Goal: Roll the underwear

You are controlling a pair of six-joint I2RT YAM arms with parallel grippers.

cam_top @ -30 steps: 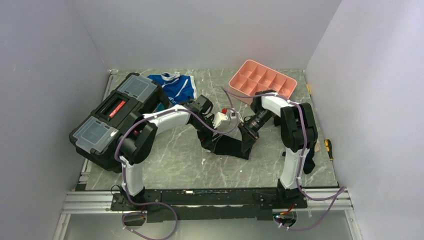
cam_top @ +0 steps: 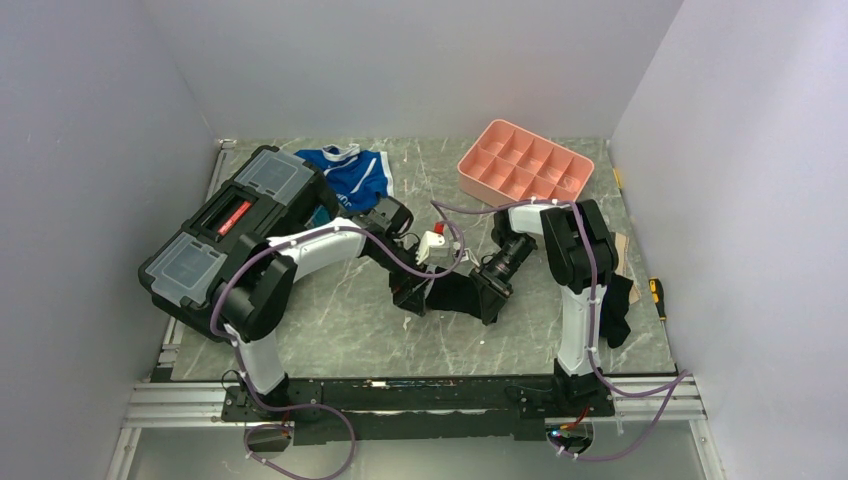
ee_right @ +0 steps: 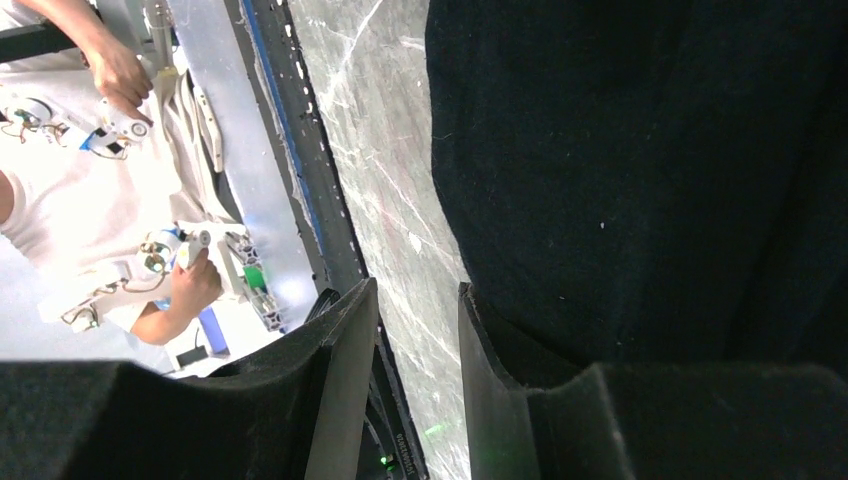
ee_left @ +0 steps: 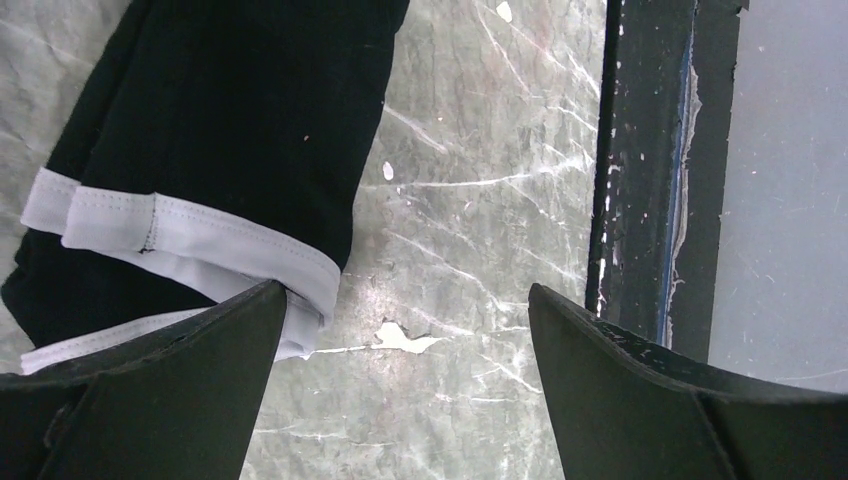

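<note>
Black underwear [cam_top: 455,293] lies folded into a flat strip on the marble table, stretched between my two grippers. In the left wrist view its white waistband [ee_left: 205,235] shows at one end, with dark layers underneath. My left gripper stands wide open over that end; one finger overlaps the waistband's edge, and the waistband's corner and bare table show between the fingers. My right gripper is part open at the other end, one finger against or over the black cloth [ee_right: 620,190]. Whether that finger touches it I cannot tell.
A pink divided box [cam_top: 525,160] stands at the back right. The large black toolbox [cam_top: 235,235] fills the left side, beside a blue garment [cam_top: 350,175]. Dark cloth [cam_top: 615,310] lies at right. The table's front is clear.
Over the last second my right gripper has come down and left onto the underwear's right end. My left gripper shifted slightly left, near the waistband end.
</note>
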